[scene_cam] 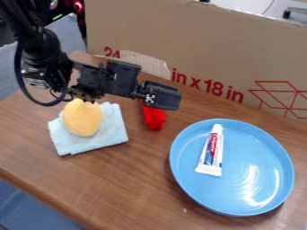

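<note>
My black gripper (146,93) reaches in from the upper left and hangs above the table behind the blue plate. A white toothpaste tube (211,149) lies on the left part of the blue plate (257,171). A yellow rounded object (81,117) rests on a folded pale blue cloth (99,138). A red object (153,118) stands beneath the gripper, partly hidden by it. Whether the fingers are open or shut I cannot tell.
A large cardboard box (210,52) spans the back of the wooden table (135,187). Bare table lies at the front between cloth and plate. A blue-grey surface is beyond the table's left edge.
</note>
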